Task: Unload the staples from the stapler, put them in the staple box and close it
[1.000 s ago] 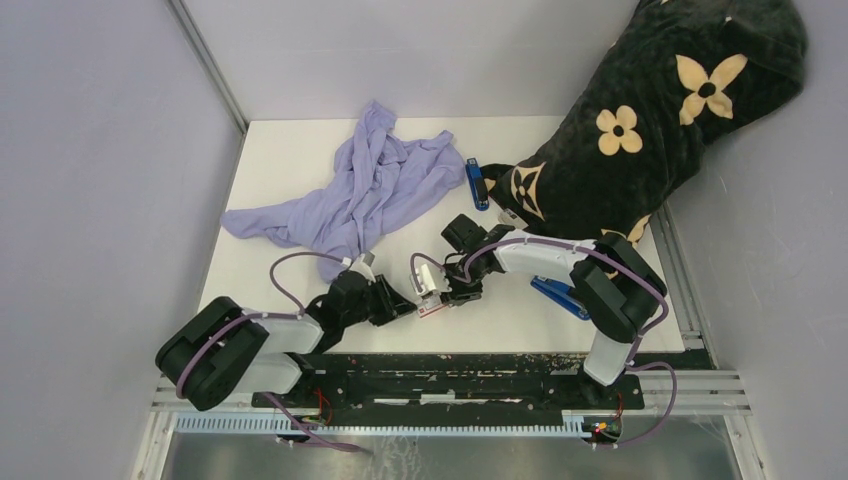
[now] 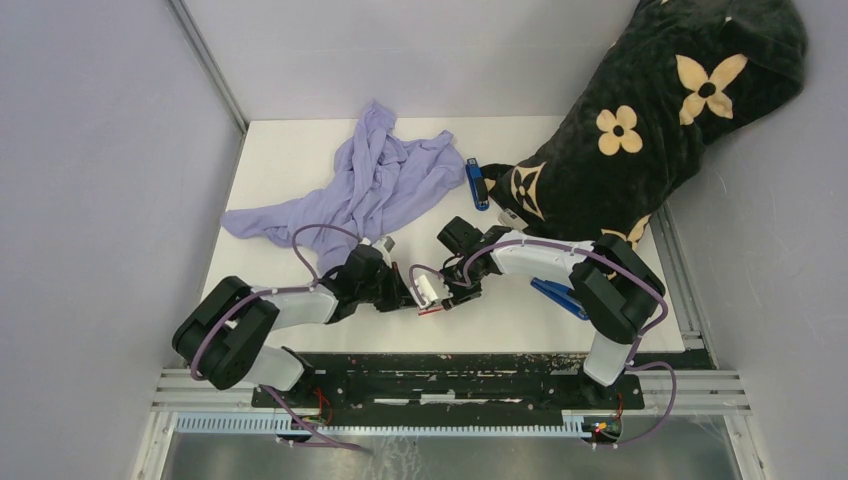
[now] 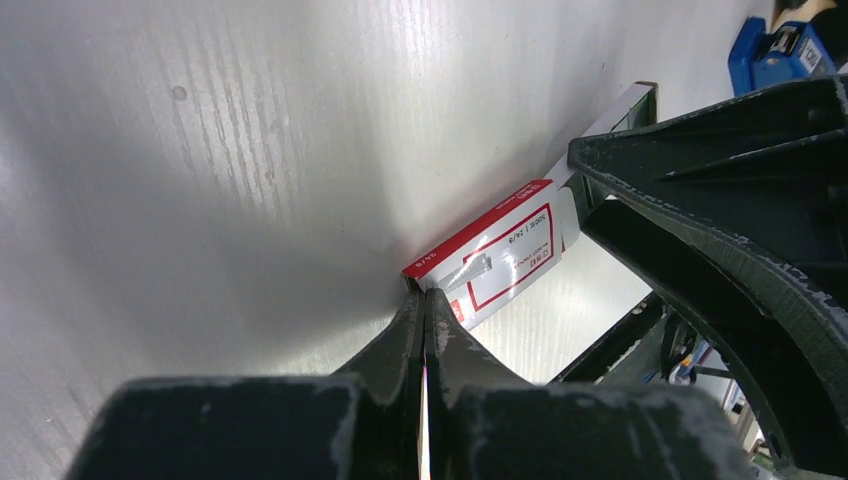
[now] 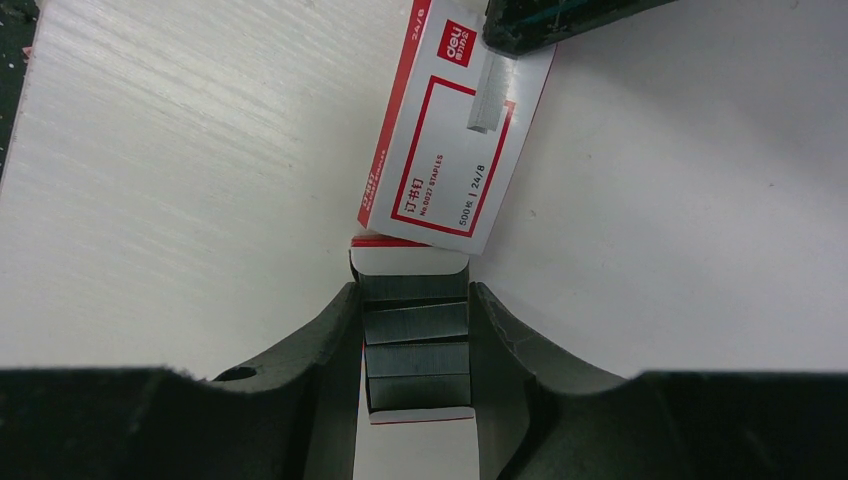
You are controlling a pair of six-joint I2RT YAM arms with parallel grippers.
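A white-and-red staple box lies on the table, with an open tray of dark staple strips beside its end in the right wrist view. My right gripper is shut on that staple tray. My left gripper is shut at the far end of the box, on its edge or flap, as seen in the left wrist view. From above, both grippers meet over the box near the table's front centre, which hides much of it.
A blue stapler lies at the back and another blue object at the right. A purple cloth covers the back left; a dark patterned pillow fills the back right.
My left arm has shifted toward the back and slightly right, its gripper now over the box's end. My right arm has moved very little.
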